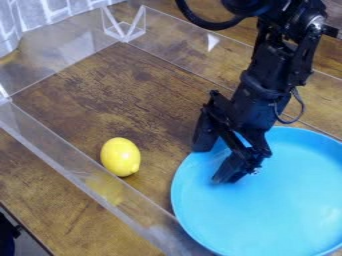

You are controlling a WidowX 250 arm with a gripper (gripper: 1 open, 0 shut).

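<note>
My black gripper [225,142] hangs low over the left-rear part of a blue round plate [254,212], its fingers spread open at or just above the plate's surface. Whether anything small sits between the fingers is hidden by the dark parts. A yellow lemon-like object [120,156] lies on the wooden surface to the left of the plate, apart from the gripper.
Clear plastic walls border the wooden work area [114,90] on the left and along the back, with a small white bracket [123,28] at the back. The wood behind the lemon is clear.
</note>
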